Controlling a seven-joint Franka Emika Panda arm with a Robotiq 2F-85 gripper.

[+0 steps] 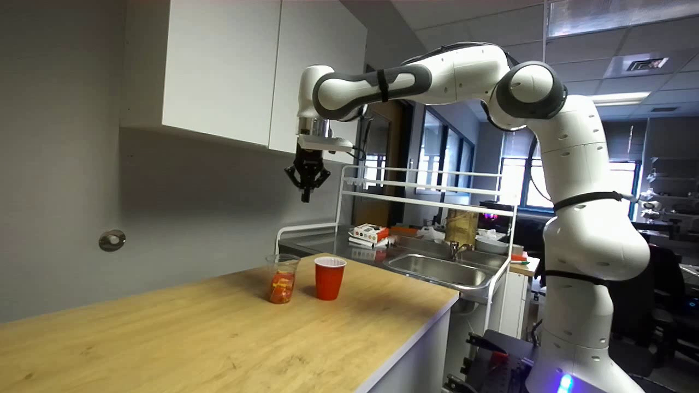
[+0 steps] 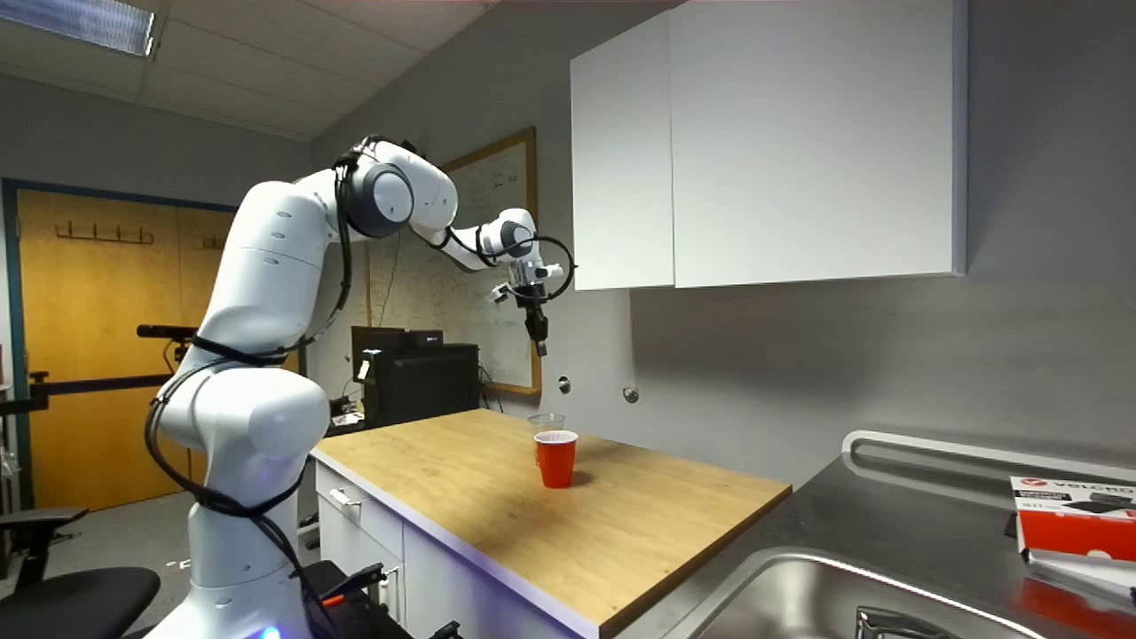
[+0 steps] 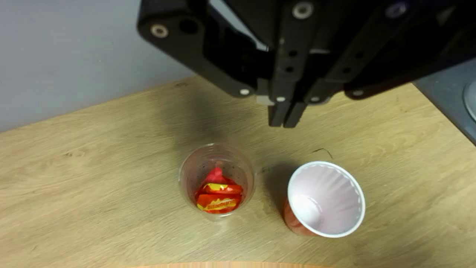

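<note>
My gripper [image 1: 305, 196] hangs pointing down, well above the wooden counter. In the wrist view its fingertips [image 3: 275, 118] lie close together, and I see nothing between them. Below stands a clear plastic cup [image 1: 282, 278] with red and yellow wrapped candies [image 3: 219, 199] inside; it is upright on the counter, apart from the gripper. A red cup [image 1: 329, 280] with a white rim stands upright to its right in exterior view 1, and looks empty inside from the wrist view. From exterior view 2 the red cup [image 2: 556, 464] partly hides the clear one.
White wall cabinets [image 1: 219, 72] hang behind the gripper. A white rack [image 1: 426, 192] and a metal sink [image 1: 432, 267] lie to the right, with boxes [image 1: 368, 233] beside them. The left part of the counter [image 1: 150, 334] is clear.
</note>
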